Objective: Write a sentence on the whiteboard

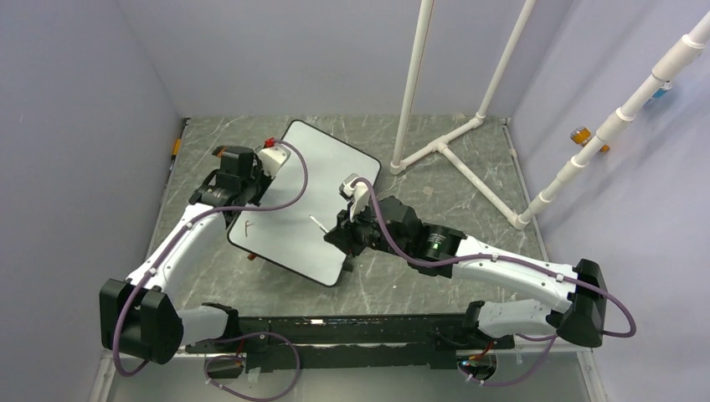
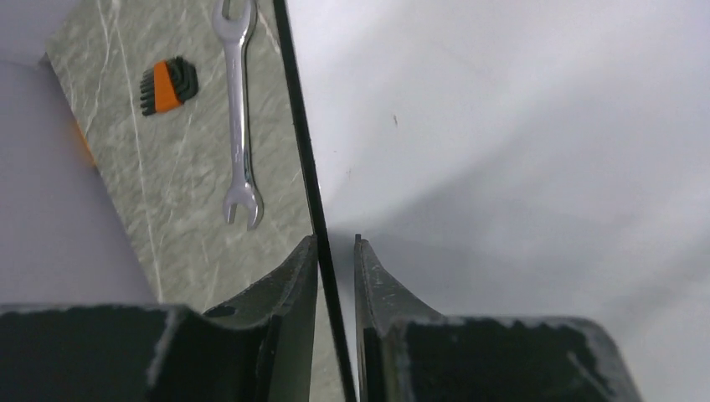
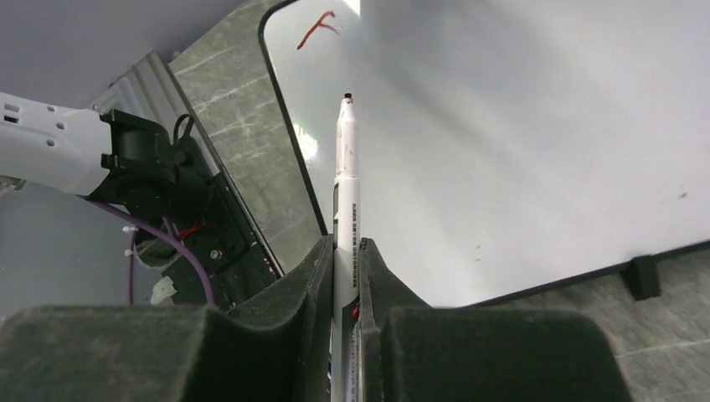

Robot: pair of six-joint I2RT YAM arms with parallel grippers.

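The whiteboard (image 1: pixel 310 176) lies tilted on the marble table, with a small red handwritten mark (image 3: pixel 316 29) near one corner. My right gripper is shut on a white marker (image 3: pixel 346 201), whose dark tip is uncapped and held above the board. My left gripper is at the board's black left edge (image 2: pixel 301 142), its fingertips slightly parted either side of the rim; whether they touch it I cannot tell.
A wrench (image 2: pixel 239 117) and a set of hex keys in an orange holder (image 2: pixel 167 84) lie beside the board on the left. A white pipe frame (image 1: pixel 477 176) stands on the right. Grey walls enclose the table.
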